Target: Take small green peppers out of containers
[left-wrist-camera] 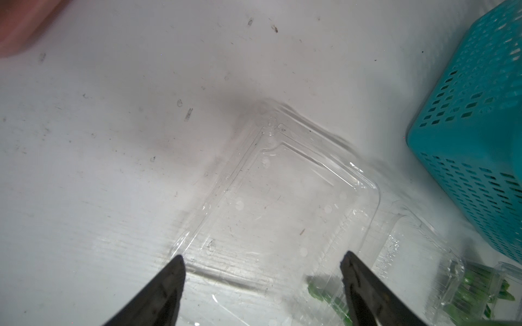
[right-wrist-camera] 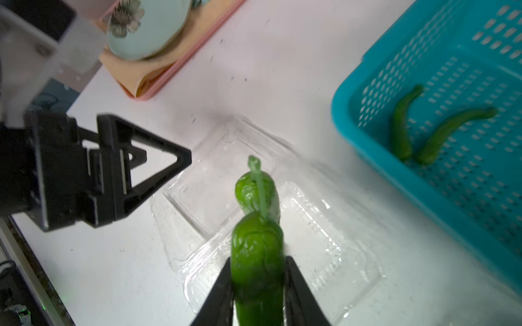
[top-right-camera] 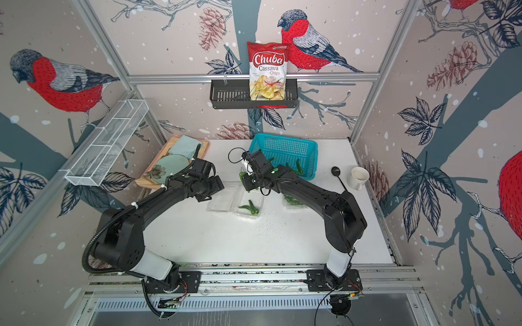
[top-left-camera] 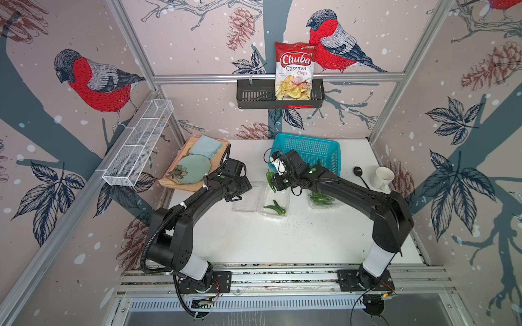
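Note:
In the right wrist view my right gripper is shut on green peppers (right-wrist-camera: pixel 256 244); one is in front and another shows behind it. They hang above an opened clear container (right-wrist-camera: pixel 320 255). More green peppers (top-left-camera: pixel 275 208) lie in that container's right half, seen from the top left. My left gripper stands open over the container's empty clear lid (left-wrist-camera: pixel 288 206), nothing between its fingers. Several peppers (right-wrist-camera: pixel 446 133) rest inside the teal basket (right-wrist-camera: pixel 375 157). A second clear container with green peppers (top-left-camera: pixel 322 200) sits to the right, partly behind the right arm.
At the back left are a pink tray (top-left-camera: pixel 163 182) with a tan cloth in it and a plate (top-left-camera: pixel 194 169). A black ladle (top-left-camera: pixel 357 171) and a white mug (top-left-camera: pixel 382 177) stand at the right. The front of the table is free.

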